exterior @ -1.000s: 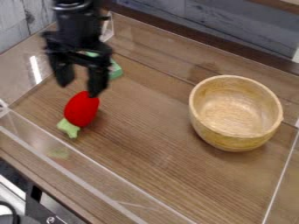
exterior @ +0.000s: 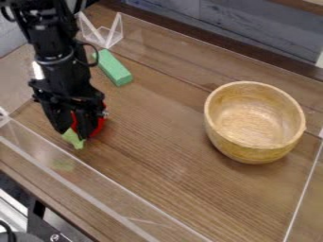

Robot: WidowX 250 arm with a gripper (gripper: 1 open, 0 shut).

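Observation:
The black robot arm [exterior: 57, 80] reaches down from the upper left to the table. Its gripper [exterior: 72, 121] is lowered over a red object [exterior: 96, 125], which is mostly hidden behind the fingers. A small light green piece [exterior: 74, 139] shows just below the fingers. The grip itself is largely hidden, though the fingers appear closed round the red object.
A green block [exterior: 111, 66] lies behind the arm. A large yellow bowl [exterior: 252, 123] sits at the right. The middle and front right of the wooden table [exterior: 190, 198] are bare.
The arm has come forward and down over the red object, which was in full view a second ago and is now mostly covered by the gripper.

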